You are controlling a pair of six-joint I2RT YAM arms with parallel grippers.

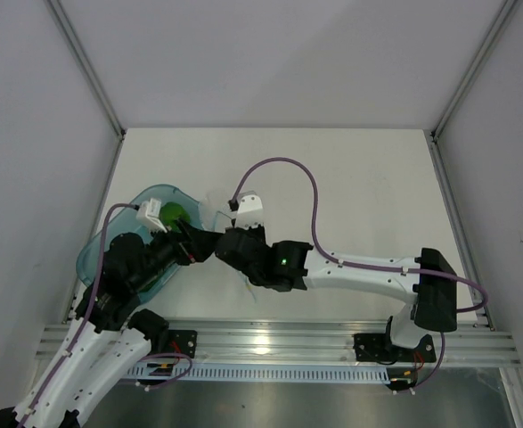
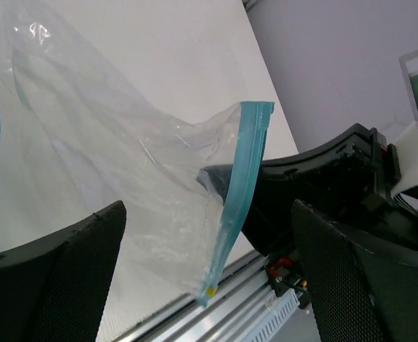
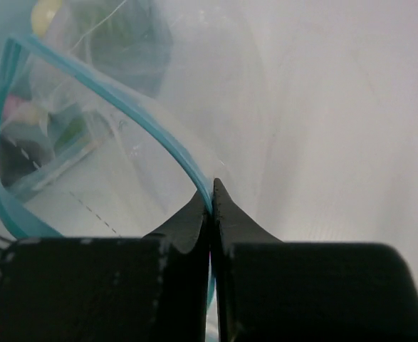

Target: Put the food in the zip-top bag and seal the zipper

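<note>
A clear zip top bag with a teal zipper band [image 2: 241, 189] hangs at the middle of the left wrist view. My right gripper is shut on one side of the band, and the bag's mouth [image 3: 119, 103] gapes as a loop to its left. My left gripper stands wide open, its fingers [image 2: 55, 278] apart and gripping nothing, with the bag beyond them. In the top view, green food [image 1: 174, 215] lies in the blue basket [image 1: 89, 259]. Through the bag in the right wrist view, blurred pink food [image 3: 13, 107] shows.
Both arms crowd together just right of the basket. The white table [image 1: 368, 205] is bare at the right and back. A metal rail [image 1: 270, 332] runs along the front edge.
</note>
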